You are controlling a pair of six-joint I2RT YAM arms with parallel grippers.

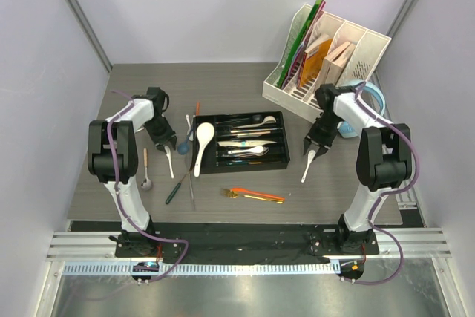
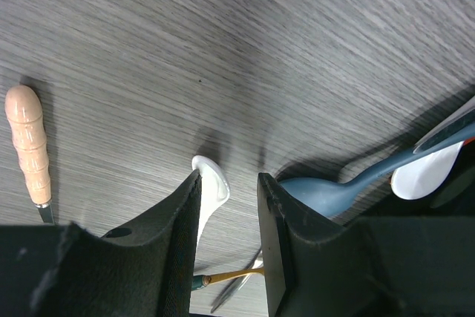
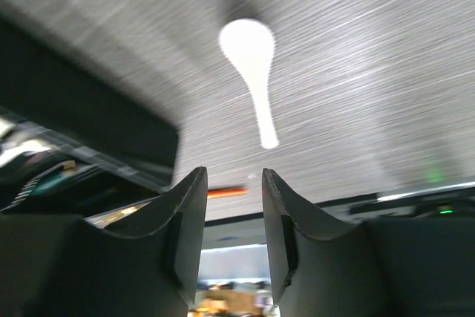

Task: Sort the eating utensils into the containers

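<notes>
A small white spoon [image 1: 308,165] lies alone on the table, right of the black divided tray [image 1: 241,169]. My right gripper [image 1: 315,146] stands open close above its bowl end. In the right wrist view this spoon [image 3: 252,57] is ahead of the fingertips, not between them. On the left, my open left gripper hovers over the tip of another white utensil [image 2: 212,189], holding nothing. The tray contains several utensils, with a large white spoon [image 1: 205,135] resting at its left end. A blue spoon [image 2: 319,195] lies between the left gripper and the tray.
Orange and gold forks [image 1: 252,194] lie in front of the tray. A wooden-handled ladle [image 1: 146,172] and a green-handled tool [image 1: 175,190] are at the left. A white rack [image 1: 282,98] fills the back right, beside a blue round item [image 1: 377,98]. Free table shows at the front right.
</notes>
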